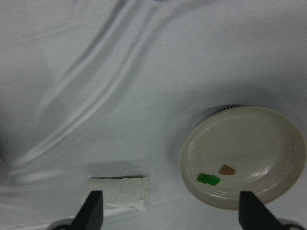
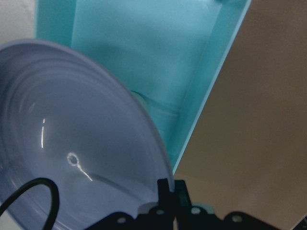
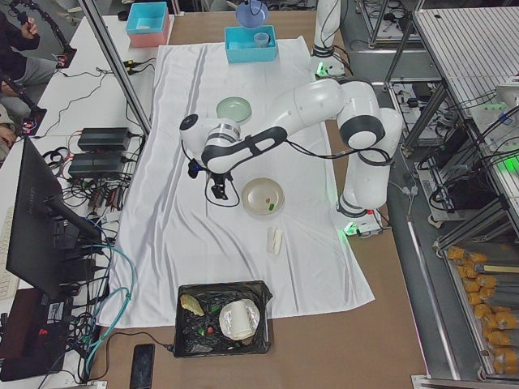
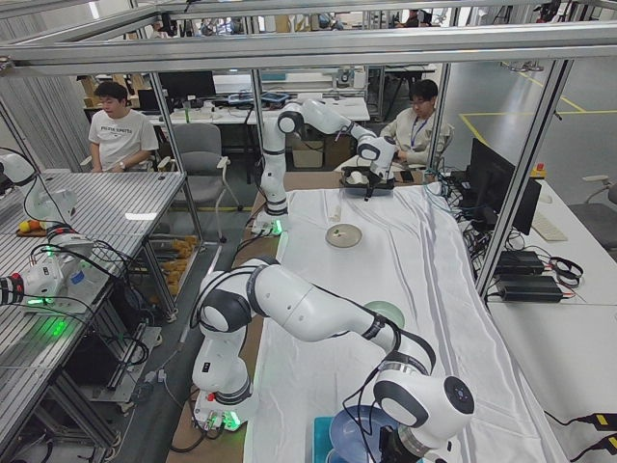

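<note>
A beige plate [image 1: 242,143] with a green piece [image 1: 208,179] and a brown piece [image 1: 227,170] lies on the white cloth, beside a white folded item [image 1: 115,191]. My left gripper is open above them, with nothing visible between its fingers. My right gripper is shut on the rim of a blue bowl [image 2: 76,139], held over the cyan bin [image 2: 196,57]. A clear cup [image 3: 261,39] is in that bin. A green plate [image 3: 233,109] lies mid-cloth.
A black lined tray [image 3: 203,324] at the table's near end in the left camera view holds a white plate with a white item and food scraps. A phone [image 3: 142,365] lies beside it. The cloth between is mostly clear.
</note>
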